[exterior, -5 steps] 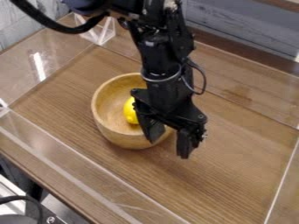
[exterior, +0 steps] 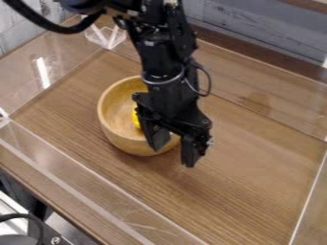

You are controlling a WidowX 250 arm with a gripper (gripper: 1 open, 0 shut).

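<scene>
The black robot arm reaches down from the top centre to its gripper (exterior: pixel 174 141), which stands open low at the right side of a round wooden bowl (exterior: pixel 118 107). A yellow object (exterior: pixel 141 119) is in the bowl, largely hidden behind the arm. I cannot make out anything held between the fingers.
The wooden table (exterior: pixel 243 191) is clear to the right and in front. Grey wood-plank walls border the back and the upper left. A black cable lies at the lower left edge, and a whitish object at the upper left is partly hidden by the arm.
The arm and gripper have shifted slightly to the left, toward the bowl. The bowl appears nearly in the same place.
</scene>
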